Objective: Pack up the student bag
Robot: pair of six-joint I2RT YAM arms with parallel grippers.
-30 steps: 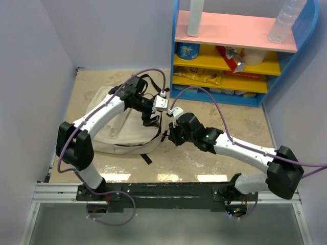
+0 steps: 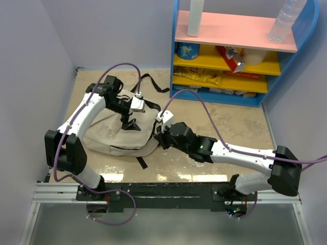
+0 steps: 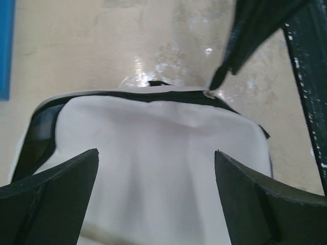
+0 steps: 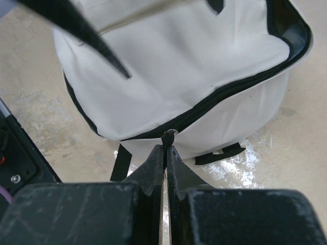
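Observation:
The white bag (image 2: pixel 115 133) with black trim lies flat on the left of the floor; it fills much of the left wrist view as white fabric (image 3: pixel 143 143). My left gripper (image 2: pixel 127 122) is open over the bag, its two fingers spread above the fabric. My right gripper is shut at the bag's front black-trimmed edge (image 4: pixel 194 115); whether fabric sits between its fingertips is hard to tell.
A blue shelf unit (image 2: pixel 174 76) with pink and yellow shelves holds bottles, packets and containers at the back right. Bare floor (image 2: pixel 235 122) lies to the right, below the shelf. Walls border the sides.
My left arm has swung leftward over the bag, away from my right gripper. My right gripper has moved left onto the bag's edge.

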